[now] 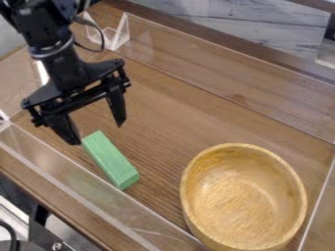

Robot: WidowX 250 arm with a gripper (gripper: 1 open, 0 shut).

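My black gripper point(78, 116) hangs at the left, above and behind a green block point(110, 160), with its fingers spread apart. Nothing shows between them. The block lies on the wooden table point(197, 78), at the lower left of centre.
A large tan round bowl point(244, 201) stands at the lower right. A clear plastic edge runs along the lower left. The middle and back of the table are bare wood, with a pale wall behind.
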